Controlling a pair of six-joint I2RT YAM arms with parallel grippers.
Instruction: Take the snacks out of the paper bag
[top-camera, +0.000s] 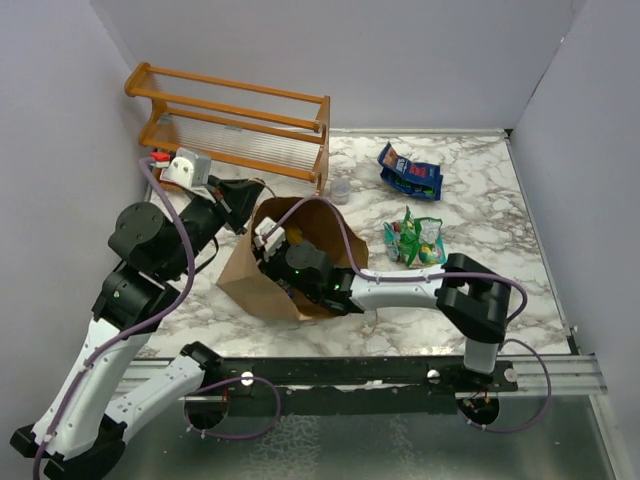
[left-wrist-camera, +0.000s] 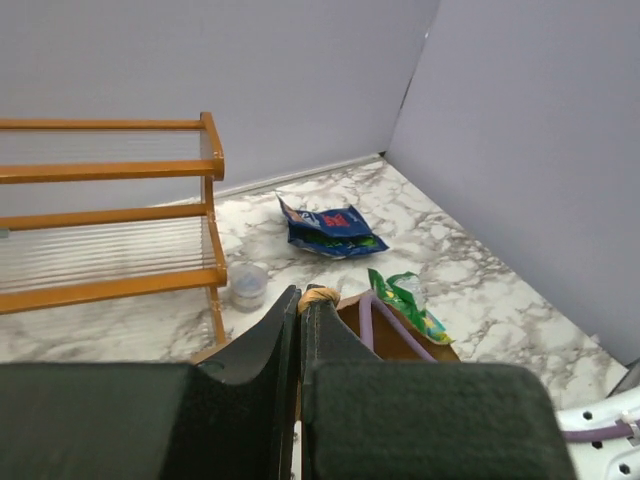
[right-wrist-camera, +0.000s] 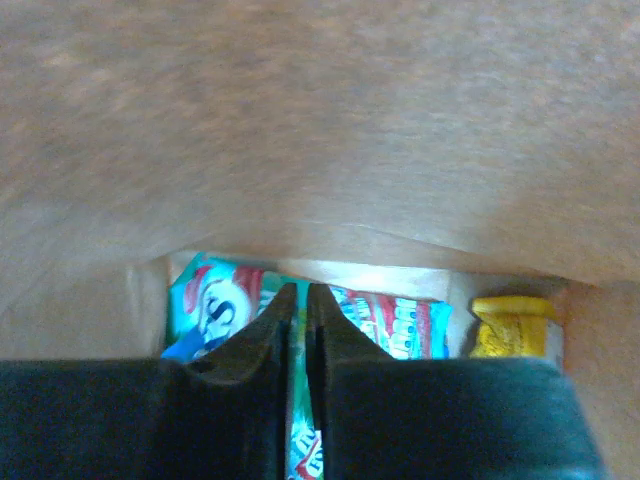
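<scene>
The brown paper bag (top-camera: 245, 285) stands at centre, mouth facing forward-right. My left gripper (top-camera: 240, 200) is above its back left; in the left wrist view its fingers (left-wrist-camera: 255, 350) are shut, with tan twine, likely the bag handle, at the tips. My right gripper (top-camera: 268, 240) reaches into the bag. In the right wrist view its fingertips nearly meet in front of turquoise snack packs (right-wrist-camera: 220, 305); whether it grips one cannot be told. A yellow pack (right-wrist-camera: 510, 330) lies beside them.
A blue snack bag (top-camera: 410, 172) and green snack packs (top-camera: 415, 240) lie on the marble table at right, a small cup (top-camera: 339, 190) behind the bag. A wooden rack (top-camera: 225, 120) stands at back left.
</scene>
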